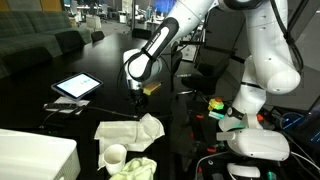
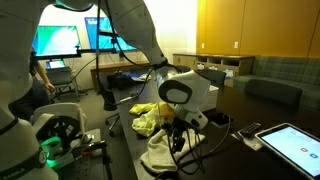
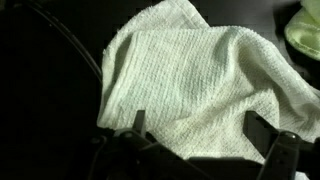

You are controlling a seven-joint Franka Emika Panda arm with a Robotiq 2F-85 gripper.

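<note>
A white cloth (image 1: 128, 134) lies spread, a little rumpled, on the dark table. My gripper (image 1: 139, 106) hangs over its far edge, open. In the wrist view the cloth (image 3: 205, 85) fills the middle, and my gripper has its two dark fingers wide apart above it, with nothing held between them. From the other side, the second exterior view shows the gripper (image 2: 183, 150) low over the cloth (image 2: 158, 152). Whether the fingertips touch the fabric I cannot tell.
A white mug (image 1: 115, 158) and a pale green cloth (image 1: 138, 170) stand close to the white cloth. Toward the back lies a tablet (image 1: 78, 85), with a dark cable running across the table. A white bin (image 1: 35, 155) occupies the near left corner.
</note>
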